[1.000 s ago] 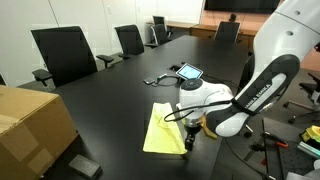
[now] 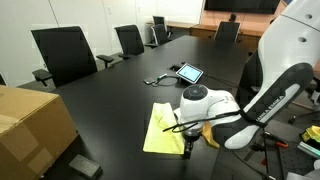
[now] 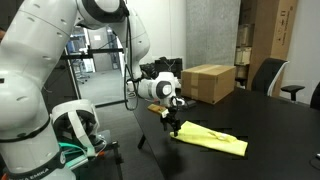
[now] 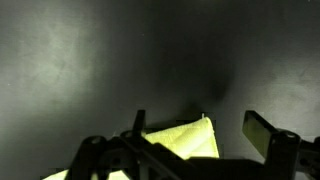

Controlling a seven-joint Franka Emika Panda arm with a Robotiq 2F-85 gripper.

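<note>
A yellow cloth (image 2: 161, 134) lies loosely spread on the black table, partly behind the arm in exterior view 1. In exterior view 2 the cloth (image 3: 212, 137) reaches away to the right of the gripper. My gripper (image 3: 173, 132) points down near the cloth's left end, low over the table. The wrist view has the fingers of my gripper wide apart, with a corner of the cloth (image 4: 190, 139) below and between them. Nothing is gripped. Whether the fingertips touch the cloth cannot be told.
A cardboard box (image 2: 35, 133) and a small dark block (image 2: 85, 166) stand to the left in exterior view 1. A tablet (image 2: 189, 73) and cables lie farther back. Office chairs (image 2: 65, 53) line the table's edge. Much of the black tabletop (image 2: 115, 115) is bare.
The arm and gripper have shifted slightly in exterior view 1, with the wrist a little lower and slightly to the right. The cloth looks unmoved.
</note>
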